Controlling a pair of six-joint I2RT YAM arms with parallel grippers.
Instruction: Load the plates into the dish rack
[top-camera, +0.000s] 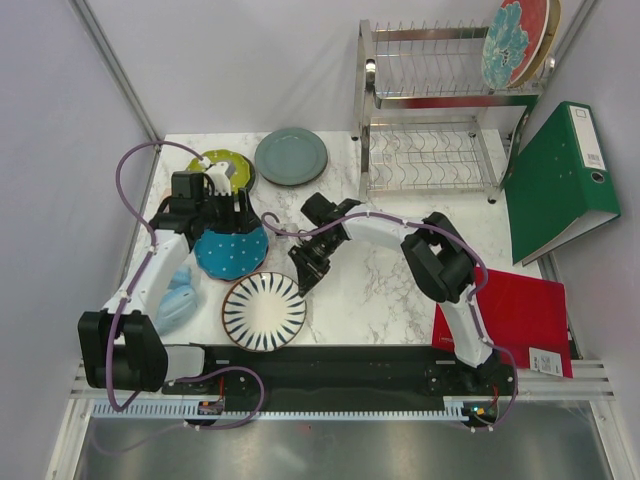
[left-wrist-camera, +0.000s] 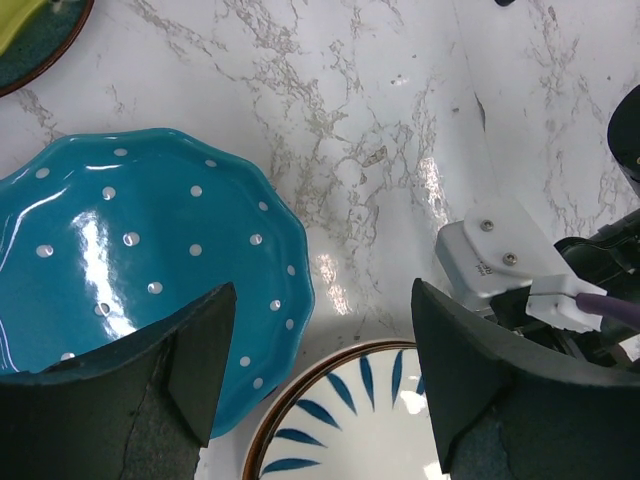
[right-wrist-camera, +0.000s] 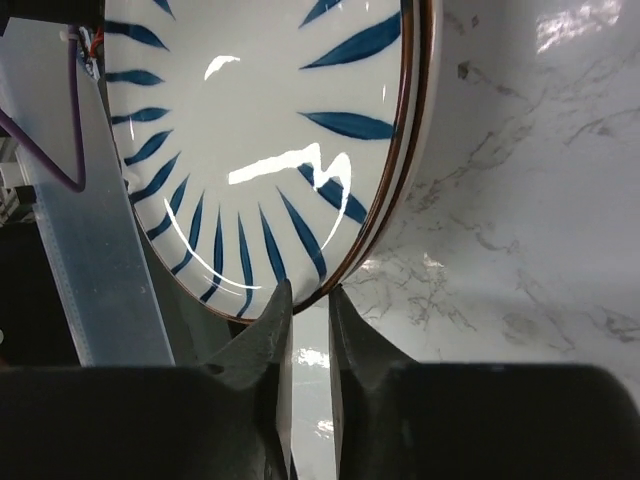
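Observation:
The white plate with blue petal marks and a brown rim (top-camera: 264, 311) lies at the table's front left, with more than one rim showing in the right wrist view. At its right edge is my right gripper, fingers only a little apart; one finger overlaps the plate's face and the rim runs between the fingertips. No firm hold shows. My left gripper is open and empty above the blue dotted plate (left-wrist-camera: 150, 260). Farther back are a green-yellow plate (top-camera: 238, 165) and a grey-green plate (top-camera: 290, 156). The dish rack (top-camera: 430, 101) stands at the back right.
A floral plate (top-camera: 507, 42) leans at the rack's upper right. On the right are a green binder (top-camera: 560, 180) and a red folder (top-camera: 520, 315). A light blue object (top-camera: 178, 303) lies at the left. The table's middle is bare.

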